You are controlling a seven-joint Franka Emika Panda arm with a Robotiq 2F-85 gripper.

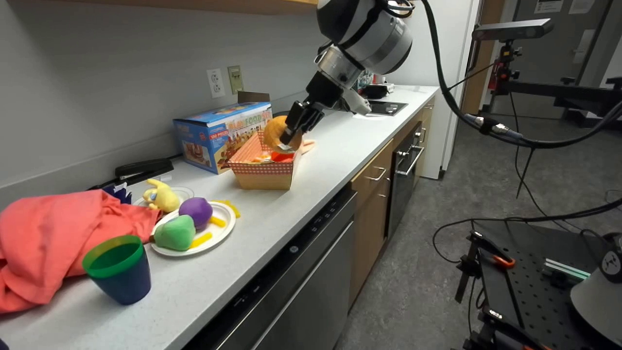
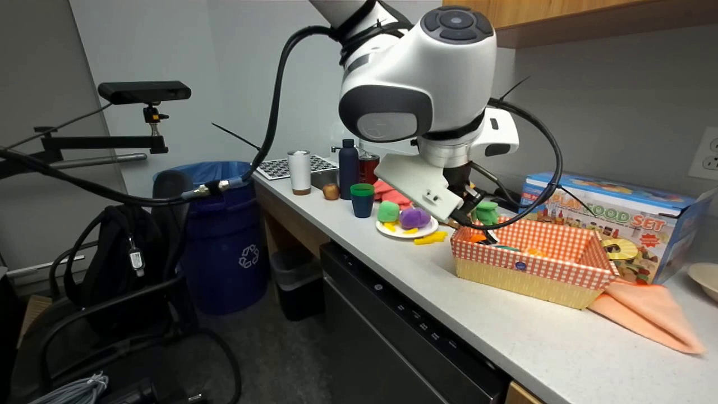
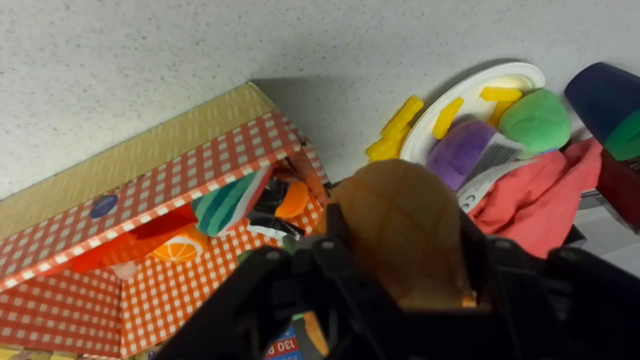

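In the wrist view, a round orange-brown toy pineapple with scored lines sits between the two dark fingers of my gripper, which press against its sides. Seen from exterior view 1, the toy pineapple hangs in the air over the basket's far part, partly behind my gripper. The red-checked basket stands on the counter with red, orange and striped toy pieces inside. In exterior view 2, the arm mostly covers the gripper above the near-plate end of the basket; the toy's green leaves can be made out there.
A white plate bears a green toy, a purple toy and yellow strips. Near it are a blue-green cup and a coral cloth. A play-food box stands behind the basket. Bare counter lies in front.
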